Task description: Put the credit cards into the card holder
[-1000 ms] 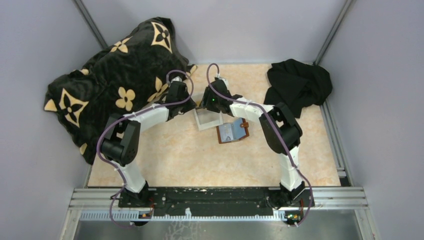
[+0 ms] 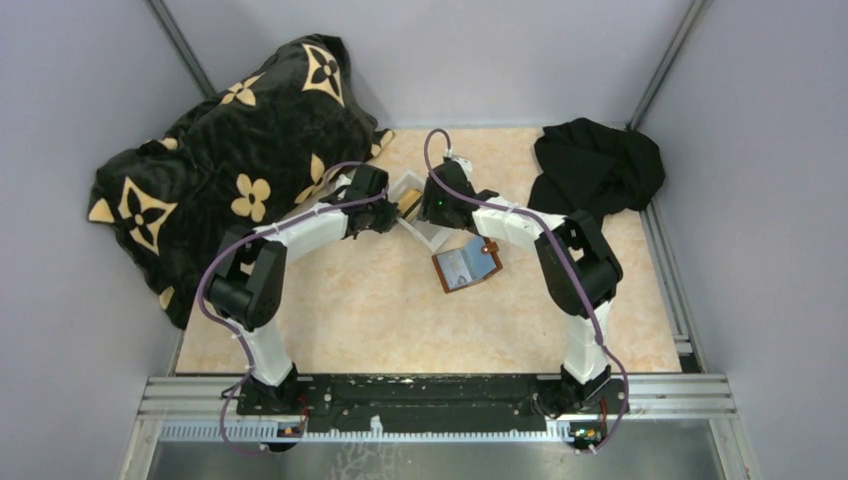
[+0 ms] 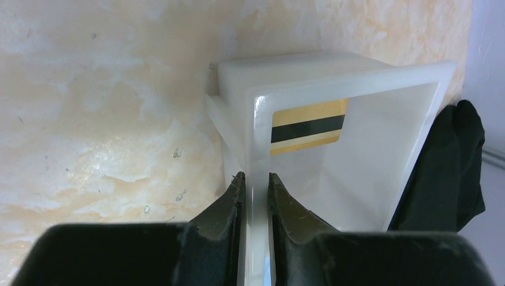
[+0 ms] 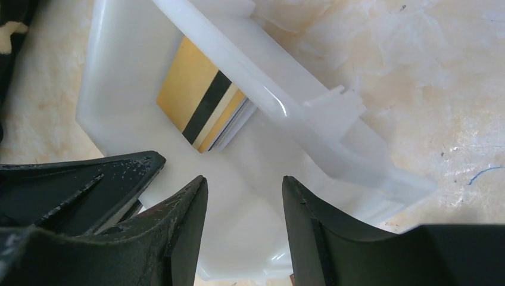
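Note:
A white tray (image 3: 333,81) sits mid-table at a slant, and my left gripper is shut on its rim. Inside it, toward the far end, lies a small stack of credit cards (image 4: 199,95); the top one is gold with a dark stripe. Over the tray hangs my right gripper, open, with only the tray's bare floor visible between its fingers. Just in front of the tray, the card holder (image 2: 467,264) lies open on the table, brown-edged with blue-grey inner panels. Most of it is out of the wrist views.
A large black patterned cushion (image 2: 250,140) fills the back left. Black cloth (image 2: 597,170) is heaped at the back right, reaching over the table's edge. The front of the tabletop (image 2: 400,320) is clear.
The tray has turned, its near end swinging rightward, while the left gripper stays by its side. The right arm has shifted slightly right. The card holder also moved slightly.

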